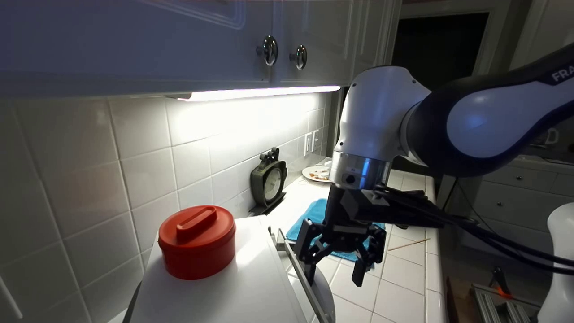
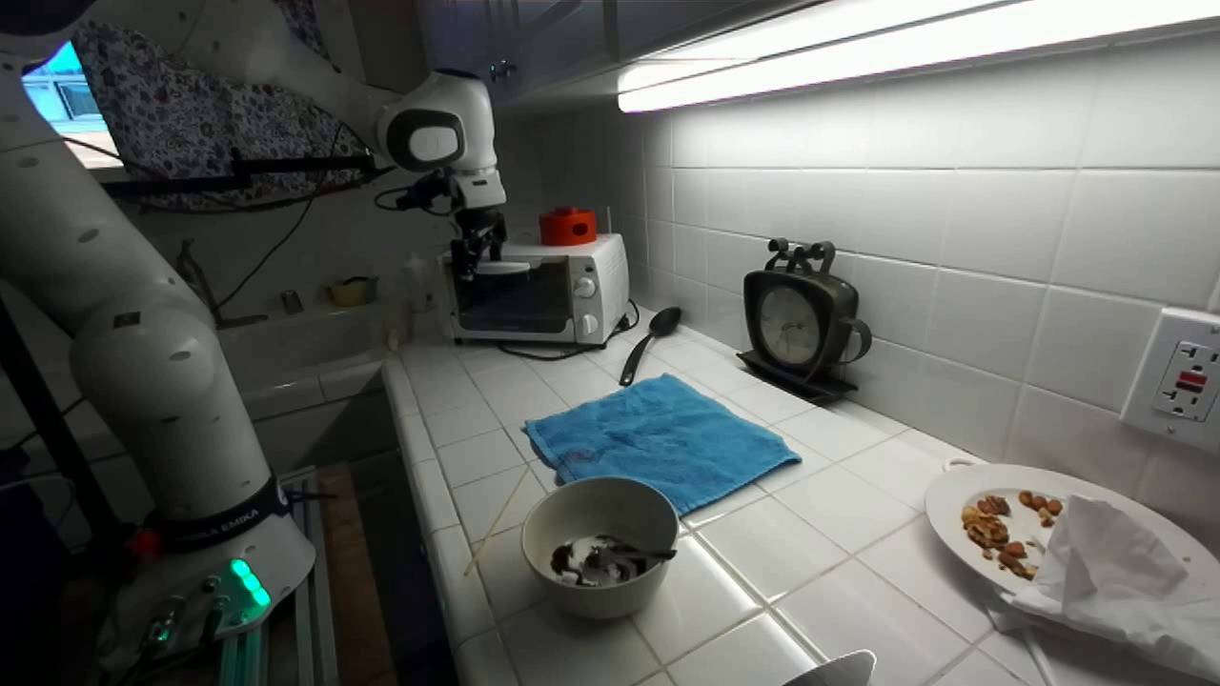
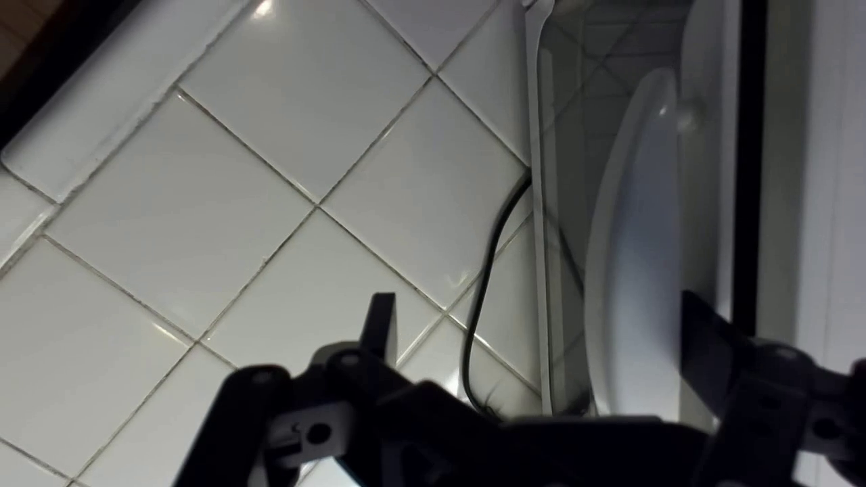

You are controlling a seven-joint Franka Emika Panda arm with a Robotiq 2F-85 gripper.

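Observation:
A white toaster oven [image 2: 611, 272] stands at the far end of the counter in exterior view 2. Its door [image 1: 301, 269] leans slightly out from the body, leaving a narrow gap along the top. My gripper [image 1: 334, 275] points down at this door with its fingers wide apart. One finger is at the door's top edge, apparently on the outer side, by the handle; the other hangs out over the counter. In the wrist view my gripper has the curved white handle [image 3: 637, 268] between its fingers, close to the right one. Whether that finger touches the door, I cannot tell.
A red lidded pot [image 1: 197, 245] sits on the oven. Along the counter are a black spoon [image 2: 649, 343], a blue towel [image 2: 658, 440], a bowl [image 2: 600, 503], a clock [image 2: 801, 320] and a plate [image 2: 955, 503]. A black cord [image 3: 479, 300] runs beside the oven.

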